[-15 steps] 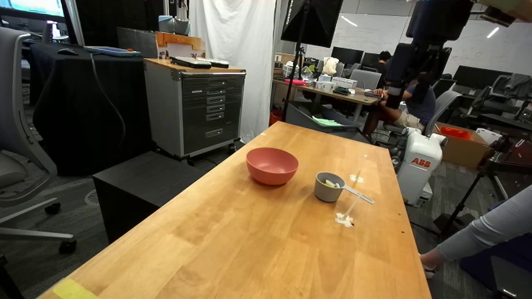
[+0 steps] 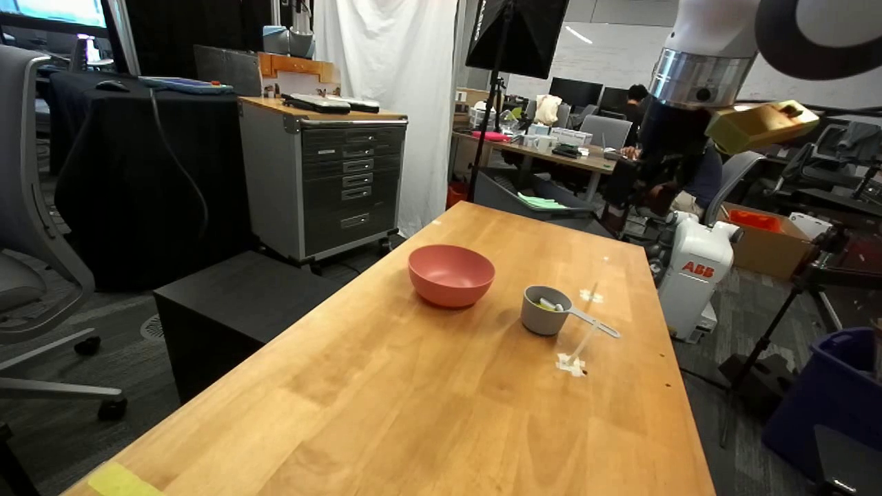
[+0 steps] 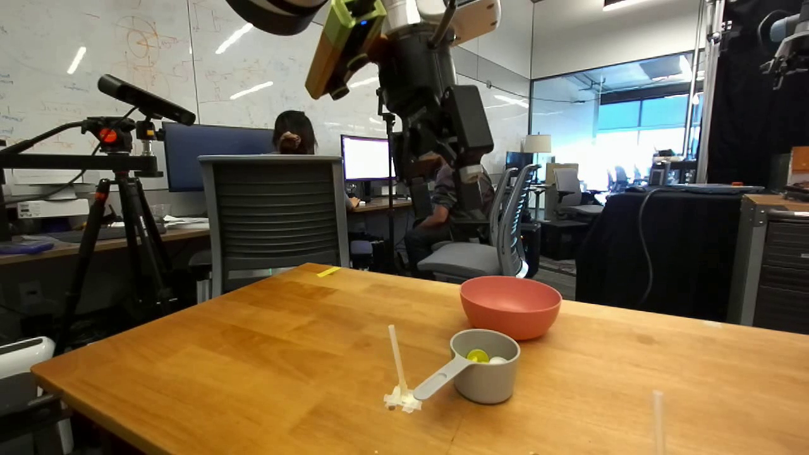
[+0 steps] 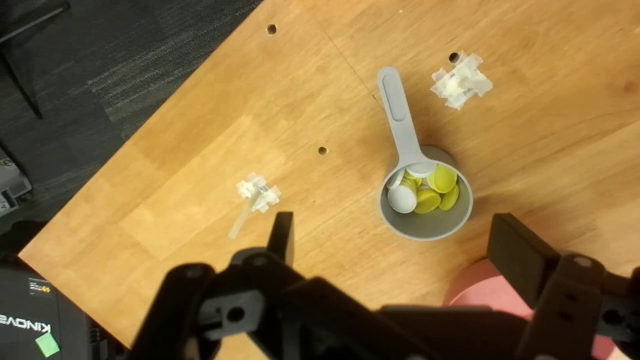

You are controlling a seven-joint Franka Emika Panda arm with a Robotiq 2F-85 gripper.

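Note:
A grey measuring cup [image 4: 423, 231] with a long handle stands upright on the wooden table, holding several yellow and white round pieces [image 4: 427, 200]. Beside it, not far off, is a pink bowl [image 2: 451, 277]; no contents show. In the wrist view the bowl [image 4: 492, 290] is partly hidden behind one of my fingers. My gripper [image 3: 447, 201] hangs well above the table, open and pointing down, with nothing between its fingers. From the wrist view, the cup lies beyond the gap of the gripper, clear of both fingertips.
Two thin pale sticks are taped upright to the table, one stick [image 3: 396, 357] close to the cup's handle and another stick [image 3: 658, 424] farther along. The table's near part [image 2: 397, 413] in exterior view 1 is bare.
My gripper has come lower and moved left in exterior view 1. A person's leg at the right edge has gone from view. Bowl and cup have stayed put.

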